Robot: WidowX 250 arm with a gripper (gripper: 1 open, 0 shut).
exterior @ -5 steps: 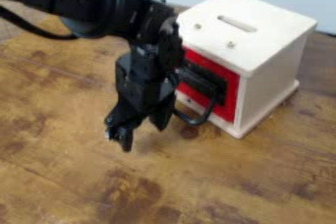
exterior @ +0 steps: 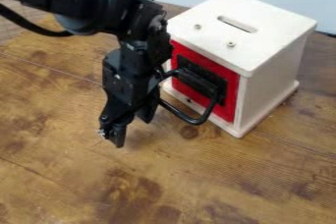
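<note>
My black gripper [exterior: 126,123] points down over the wooden table in front of a white wooden box [exterior: 272,58], with its fingers apart and nothing seen between them. The box's near-left face carries a red panel [exterior: 226,116] with black fittings, partly hidden behind my arm and a U-shaped black handle. A slot and small knobs show on the box's top.
The wooden tabletop [exterior: 79,179] is clear in front and to the left. A white wall stands behind the box. A black cable arches from the arm at the upper left.
My gripper has shifted slightly to the left, away from the box. The box has not moved.
</note>
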